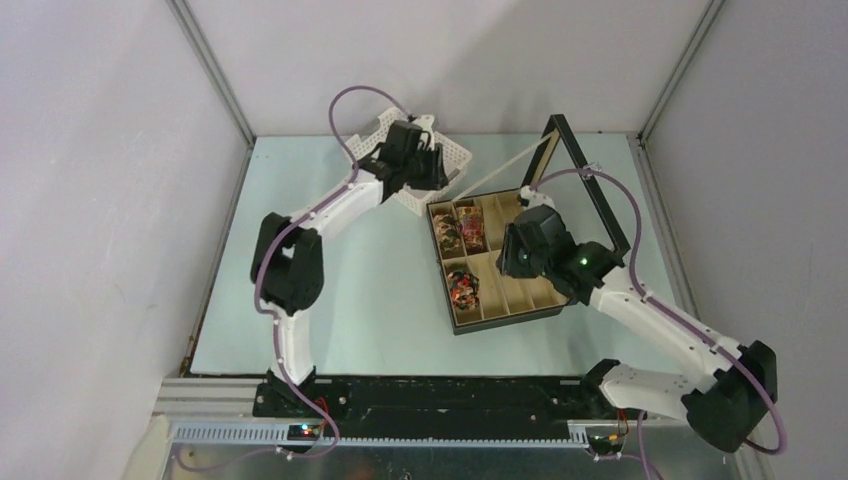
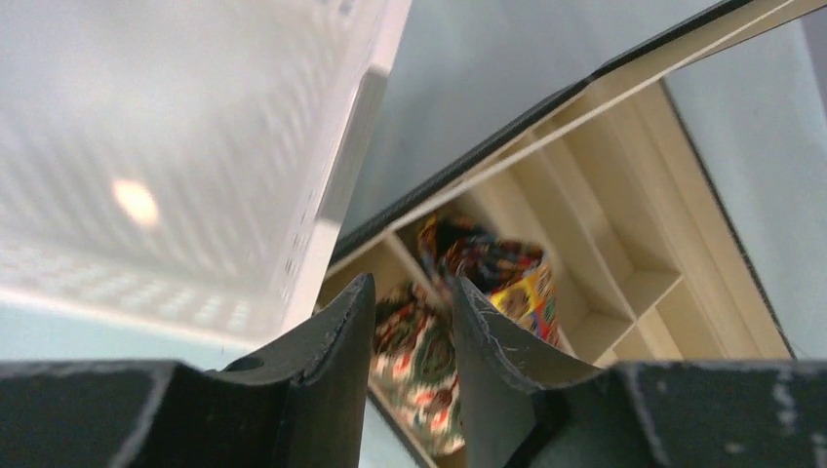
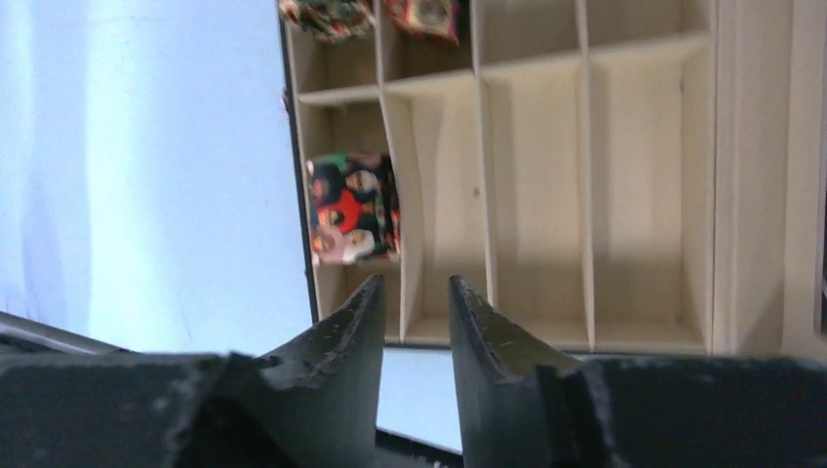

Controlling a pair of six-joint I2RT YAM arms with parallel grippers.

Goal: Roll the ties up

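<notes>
Rolled patterned ties fill three compartments of the divided box (image 1: 500,322): two in the back row (image 1: 446,232), one at front left (image 1: 463,290). In the right wrist view that front tie (image 3: 353,208) shows printed figures. My left gripper (image 1: 436,178) is over the white basket's right part, fingers part open, with nothing seen between them. My right gripper (image 1: 510,262) hangs over the box's middle compartments, fingers part open and empty.
The white basket (image 1: 370,150) stands behind the box at left. The box's lid (image 1: 590,190) is raised on the right. The table's left half (image 1: 260,200) is clear apart from my left arm and the white basket.
</notes>
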